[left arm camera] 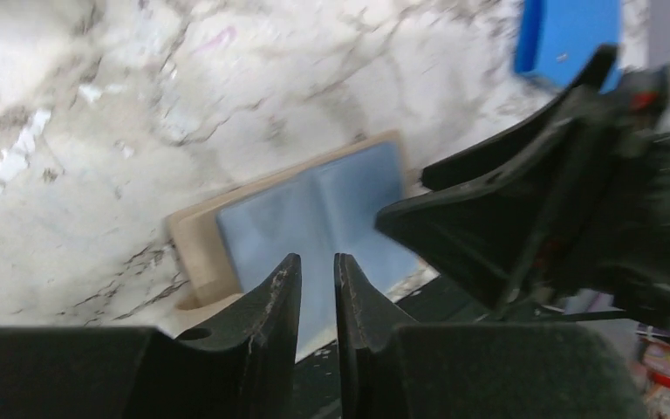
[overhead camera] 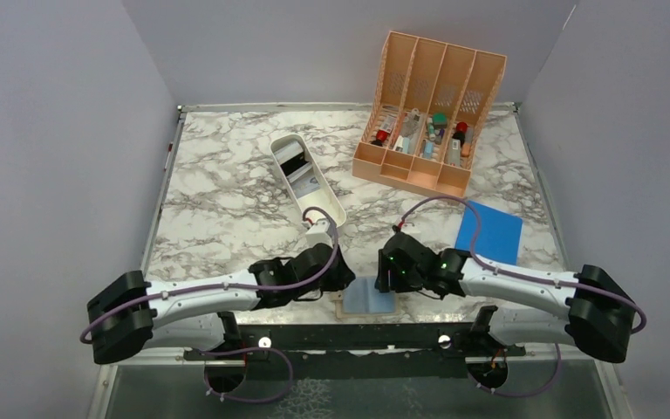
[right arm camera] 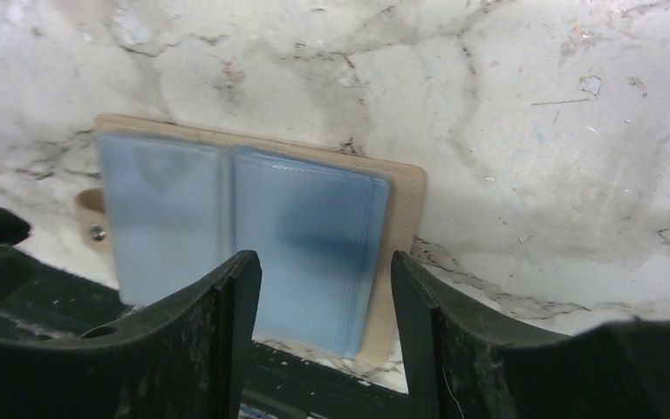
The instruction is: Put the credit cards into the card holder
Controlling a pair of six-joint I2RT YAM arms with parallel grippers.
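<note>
The card holder lies open and flat at the table's front edge, a tan backing (right arm camera: 408, 205) with two translucent blue pockets (right arm camera: 310, 244). No card is discernible in the pockets. Over the holder's left part, my left gripper has its fingertips slightly apart, blue pocket showing between them. My right gripper is spread wider above the right pocket, empty. In the top view, several cards, black and pale (overhead camera: 295, 164), rest inside a cream tray (overhead camera: 327, 203) behind the arms.
An orange divided organizer (overhead camera: 410, 175) filled with small items stands at the back right. A blue folder (overhead camera: 495, 231) lies on the right side. Bare marble (overhead camera: 218, 192) stretches across the left. Both grippers are close together over the holder.
</note>
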